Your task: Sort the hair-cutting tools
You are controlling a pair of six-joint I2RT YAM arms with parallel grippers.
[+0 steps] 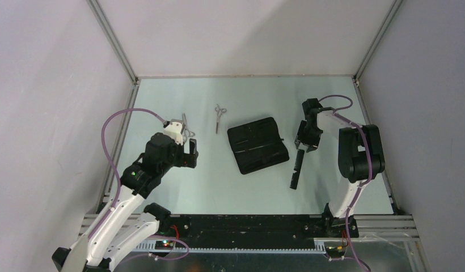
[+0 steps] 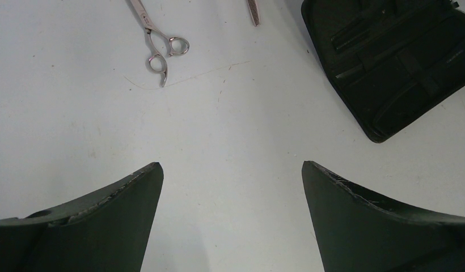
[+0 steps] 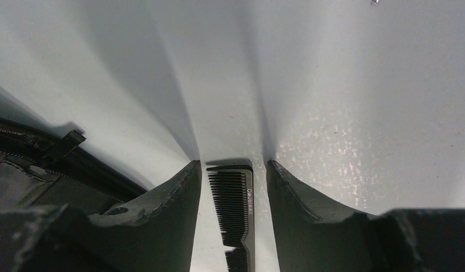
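Note:
A black comb (image 1: 297, 170) lies on the table to the right of the open black case (image 1: 254, 156). In the right wrist view the end of the comb (image 3: 240, 198) shows between the open fingers of my right gripper, with a gap on each side. My left gripper (image 1: 190, 152) stands open and empty over the left of the table. Beyond its fingers, the left wrist view shows scissors (image 2: 155, 39) and the toothed tip of a second pair of scissors (image 2: 253, 12). That second pair (image 1: 219, 116) lies behind and left of the case.
The case's pockets (image 2: 360, 31) look empty. One pair of scissors (image 1: 188, 133) is partly hidden by the left arm. Clear table (image 1: 236, 195) lies in front of the case.

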